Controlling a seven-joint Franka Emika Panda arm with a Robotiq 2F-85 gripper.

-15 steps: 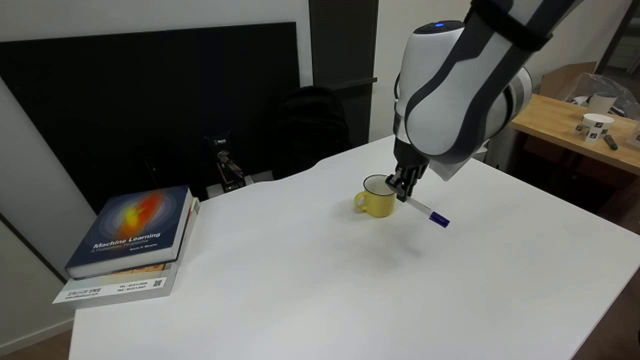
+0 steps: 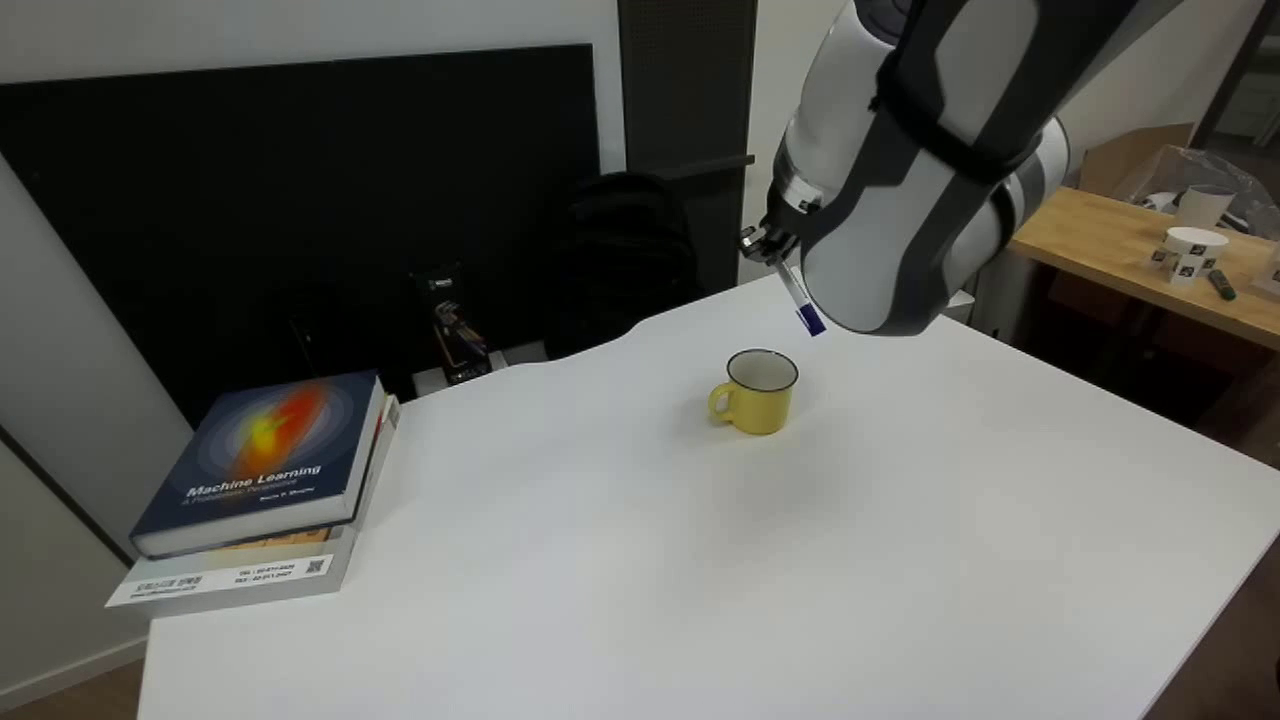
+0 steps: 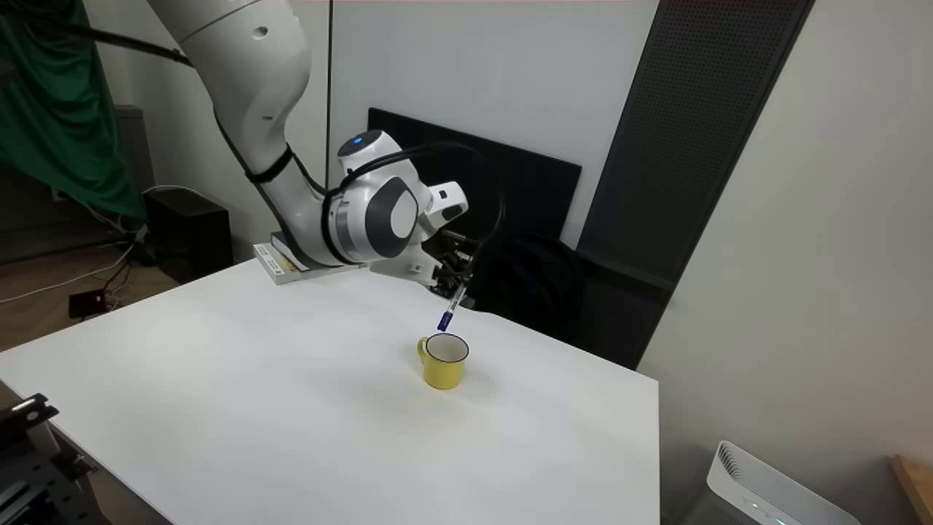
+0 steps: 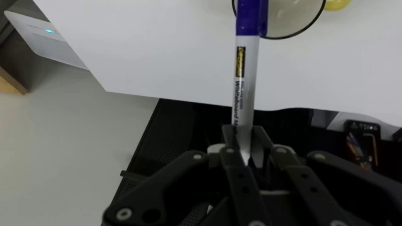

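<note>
A white whiteboard marker [image 4: 245, 75] with a blue-purple cap is clamped at its plain end in my gripper, which is shut on it. In exterior view 1 the marker [image 2: 795, 288] slants down, cap lowest, held above the table. The yellow mug [image 2: 759, 394] with a dark rim stands upright on the table, its handle to the left in that view. Exterior view 2 has the cap of the marker [image 3: 446, 320] just above the rim of the mug [image 3: 444, 369]. The wrist view shows the cap overlapping the mug's opening, only partly in frame.
Two stacked books [image 2: 258, 462] lie at the left end of the white table [image 2: 576, 588]. The tabletop around the mug is clear. A dark backpack [image 2: 620, 258] stands behind the back edge. An air purifier [image 3: 770, 490] is beyond the table's side.
My gripper has risen and moved back with the marker, from in front of the mug's side to above it. The marker has tipped from a shallow slant to a steeper one. The mug has stayed put.
</note>
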